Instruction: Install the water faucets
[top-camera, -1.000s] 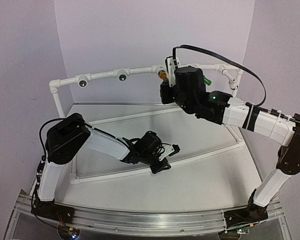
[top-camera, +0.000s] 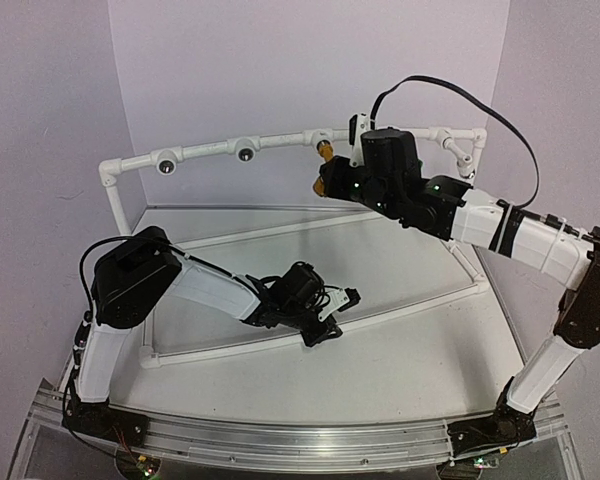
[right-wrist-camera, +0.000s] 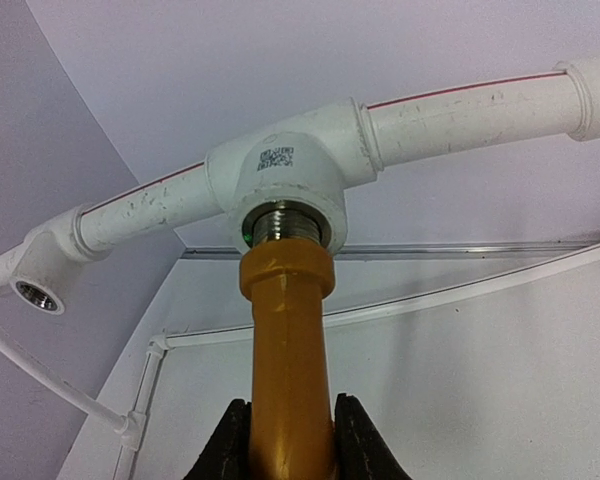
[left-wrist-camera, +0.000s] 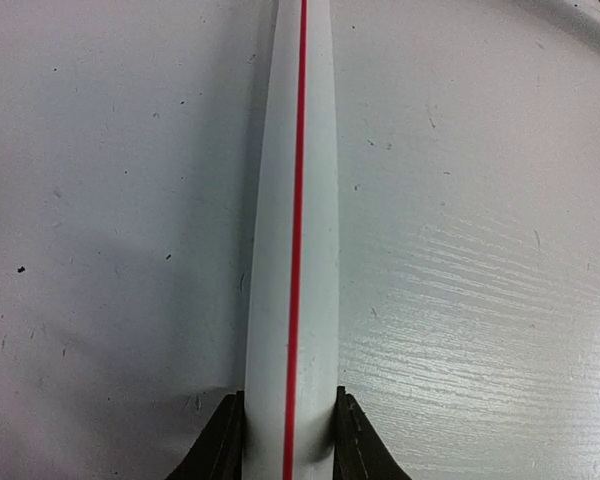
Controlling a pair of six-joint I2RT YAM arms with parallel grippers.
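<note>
An orange faucet (top-camera: 325, 151) (right-wrist-camera: 288, 370) is in my right gripper (top-camera: 335, 178), shut on its body, with the silver threaded end at the mouth of a white tee (right-wrist-camera: 280, 165) on the upper pipe; how far in it sits I cannot tell. My left gripper (top-camera: 323, 330) is down at the lower white pipe (left-wrist-camera: 318, 200), shut on it, the red-striped pipe lying between its fingers.
Two empty threaded tees (top-camera: 166, 161) (top-camera: 245, 149) are left of the faucet; another fitting (top-camera: 455, 148) is at the right. The lower frame lies on the white board (top-camera: 400, 370), clear at the front right.
The right gripper's housing and cable have shifted slightly right and turned, showing more of the orange faucet. The left arm has not moved.
</note>
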